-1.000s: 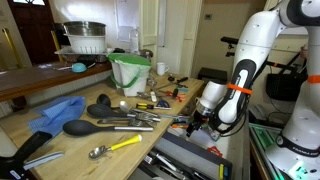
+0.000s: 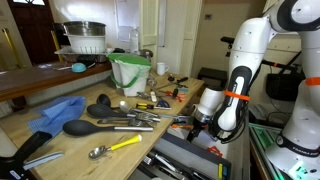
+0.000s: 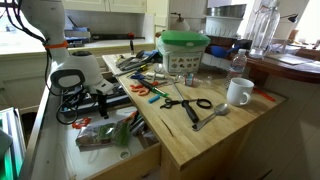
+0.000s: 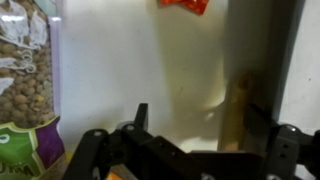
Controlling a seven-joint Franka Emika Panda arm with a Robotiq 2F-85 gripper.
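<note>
Inside the drawer (image 2: 232, 150), my gripper is open, its fingers spread in the wrist view. A tan, stick-like object (image 4: 236, 108) lies along the drawer's side wall, close to the inner side of the right finger, which covers part of it. Whether the finger touches it I cannot tell. Pale bare drawer floor shows between the fingers. In the second exterior view my gripper (image 3: 101, 108) points down into the drawer, its fingertips hard to make out.
A clear bag of brown bits (image 4: 28, 75) lies left of the fingers; a red item (image 4: 190, 4) lies ahead. The counter (image 3: 205, 140) beside the drawer holds scissors (image 3: 188, 104), a spoon (image 3: 211, 116), a mug (image 3: 240, 92) and a green-and-white bin (image 3: 184, 52).
The arm has shifted slightly down and to the left in the first exterior view. Objects on the counter have not moved.
</note>
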